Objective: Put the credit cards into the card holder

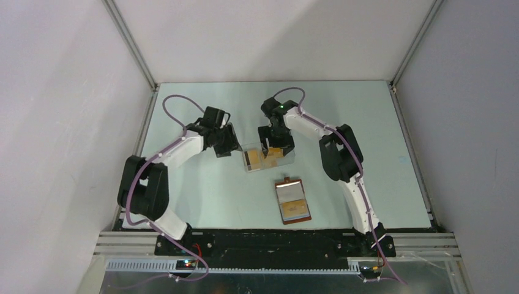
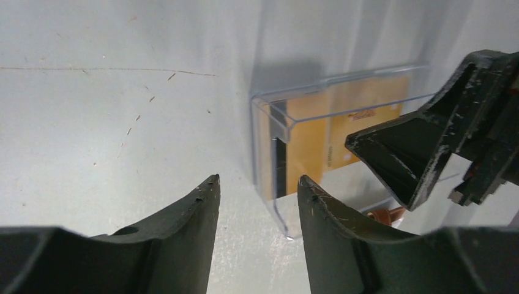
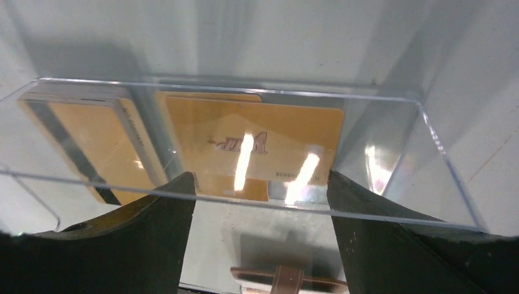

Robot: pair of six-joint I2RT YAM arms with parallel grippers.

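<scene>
Gold credit cards (image 3: 257,138) lie in a clear box (image 1: 251,168), one overlapping another. A stack of cards with a dark stripe (image 3: 92,131) sits at the box's left end. The brown card holder (image 1: 281,211) lies open in front, a gold card (image 1: 294,209) in its lower part. My right gripper is over the box, fingers apart on either side of the overlapping cards; contact cannot be told. My left gripper stands part open just left of the box, with nothing between its fingers.
The box's thin raised walls (image 3: 450,165) surround the cards. Bare table (image 1: 202,190) lies left of the holder, and more free room (image 1: 379,122) is on the right. The two arms are close together around the box.
</scene>
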